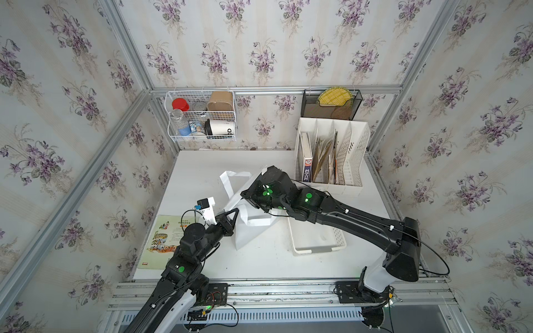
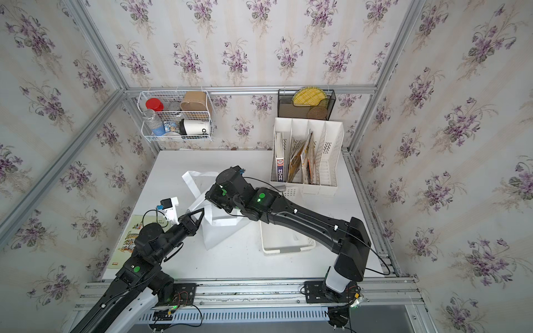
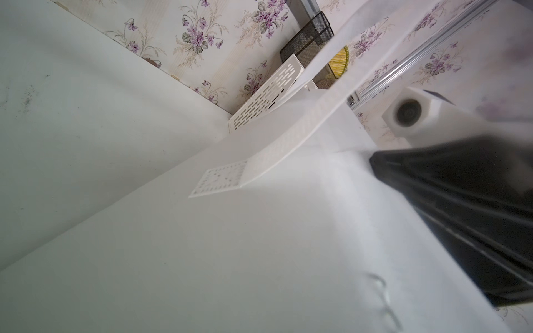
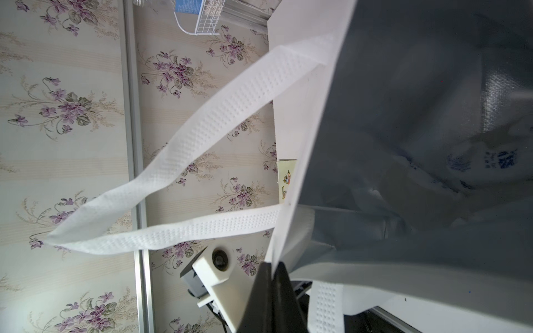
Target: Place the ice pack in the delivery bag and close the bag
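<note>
The white delivery bag (image 1: 249,233) stands on the table with its loop handles (image 4: 222,111) up. My right gripper is shut at the bag's near rim, the thin edge running to its fingertips; whether it pinches it is hard to tell. Inside the bag's dark lining, in the right wrist view, lies crumpled pale plastic with blue print (image 4: 499,158); I cannot tell if it is the ice pack. My left gripper (image 1: 235,211) points at the bag's left side and looks shut in the top views, with nothing visible between its fingers.
A white basket (image 1: 316,244) sits right of the bag. A file organizer (image 1: 349,144) stands at the back right, and wire shelves (image 1: 200,113) hang at the back left. A printed mat (image 1: 163,241) lies at the left. The back left table is clear.
</note>
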